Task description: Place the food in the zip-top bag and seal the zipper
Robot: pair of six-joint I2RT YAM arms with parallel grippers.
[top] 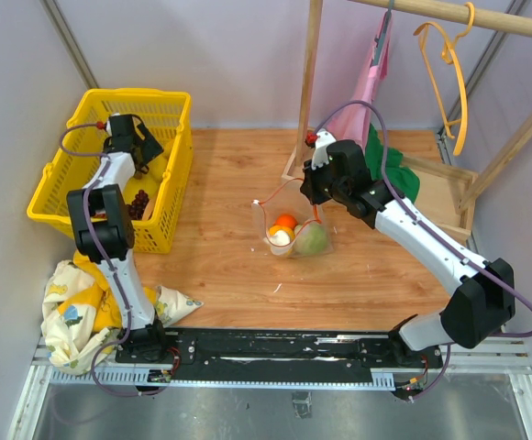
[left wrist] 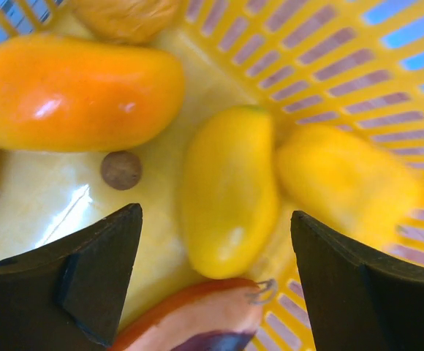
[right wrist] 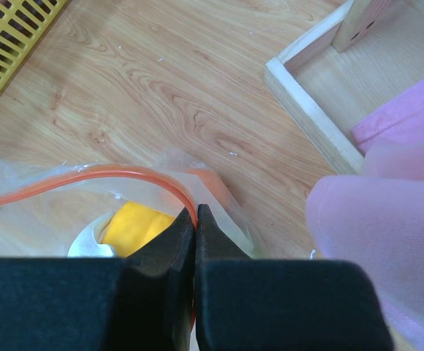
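In the yellow basket (top: 170, 229), my left gripper is open above a yellow oval fruit (left wrist: 226, 190). An orange oblong fruit (left wrist: 80, 95), another yellow piece (left wrist: 343, 175) and a red item (left wrist: 197, 322) lie around it. The clear zip bag (top: 261, 225) stands on the wooden floor, holding an orange (top: 285, 221), a green item (top: 312, 240) and other pieces. My right gripper is shut at the bag's top rim, with the red zipper strip running into its fingertips.
A wooden rack (top: 304, 82) with pink cloth (top: 373, 64), a green cloth and hangers stands at the right. Yellow and cream cloths (top: 73, 321) lie at the front left. Bare floor (top: 220, 183) lies between basket and bag.
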